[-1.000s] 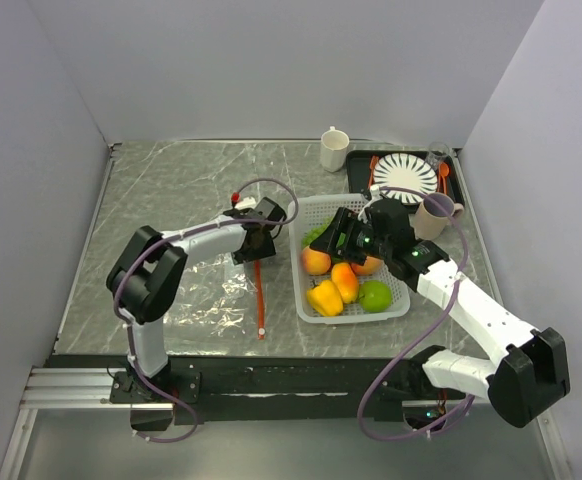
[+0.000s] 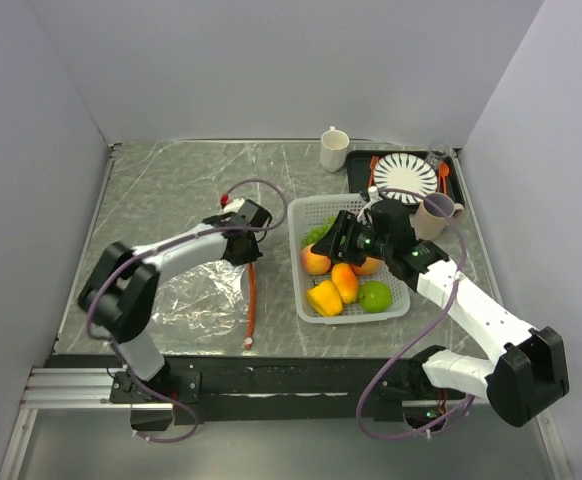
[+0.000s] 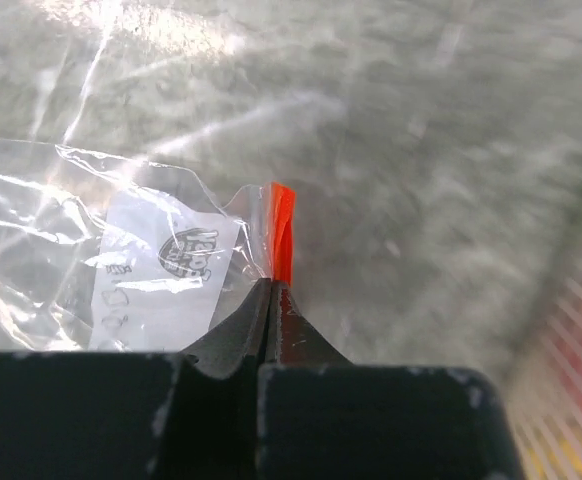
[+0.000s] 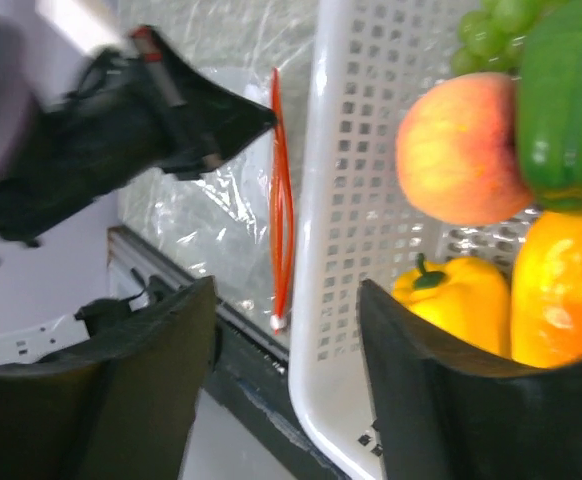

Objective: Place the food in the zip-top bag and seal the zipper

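A clear zip top bag [image 2: 201,305] with an orange zipper strip [image 2: 251,310] lies flat on the counter left of the basket. My left gripper [image 2: 247,258] is shut at the upper end of the strip; in the left wrist view its fingertips [image 3: 269,290] meet on the bag's orange edge. A white basket [image 2: 301,295] holds a yellow pepper [image 4: 449,300], peach [image 4: 456,150], green grapes [image 4: 496,30], a green pepper [image 4: 571,110], an orange fruit [image 2: 344,283] and a green fruit [image 2: 375,297]. My right gripper [image 2: 339,240] hangs over the basket, fingers apart with nothing between them.
A white mug [image 2: 333,150] stands at the back, a black tray [image 2: 359,165] with a plate and cutlery at the back right, and a pinkish mug [image 2: 431,222] beside it. The back left of the counter is clear.
My left arm has moved left, and the orange strip has shifted slightly left with it. The right arm looks nearly unchanged.
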